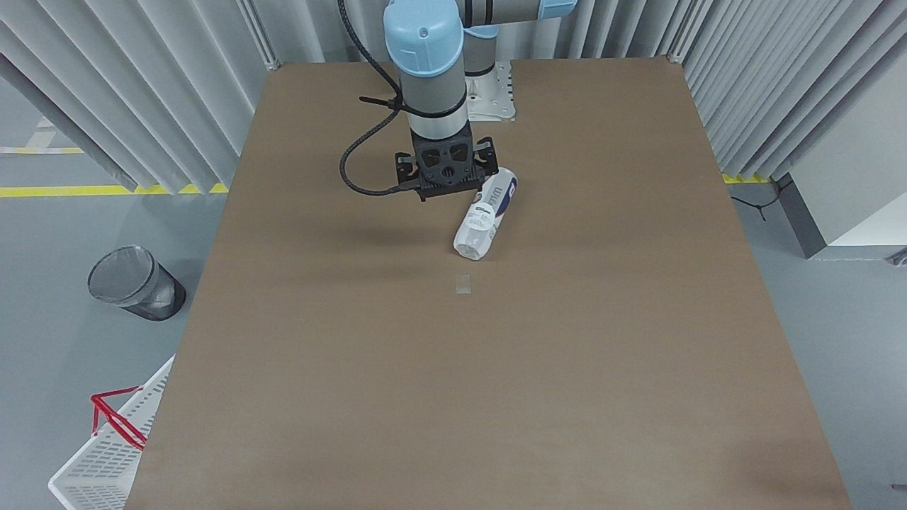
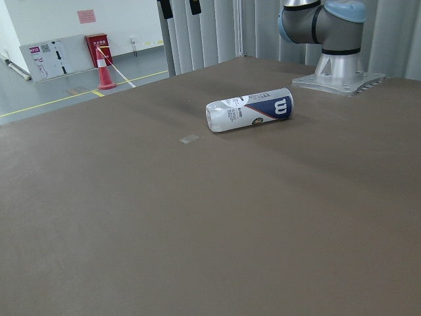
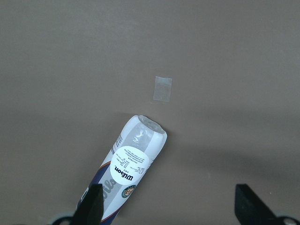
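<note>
A white Wilson tube point(image 1: 482, 219) with a navy band lies on its side on the brown table point(image 1: 510, 365), just in front of my gripper point(image 1: 446, 191). The left view shows the tube point(image 2: 247, 112) lying flat, with my fingertips at the top edge, raised well above the table. In the wrist view my gripper is open, its fingers far apart; the tube point(image 3: 129, 166) runs diagonally under the left finger, partly hidden by it.
A small translucent tape patch point(image 1: 463, 284) is on the table. A cylindrical bin point(image 1: 136, 285) and white basket point(image 1: 110, 467) stand on the floor at left. Most of the table is clear.
</note>
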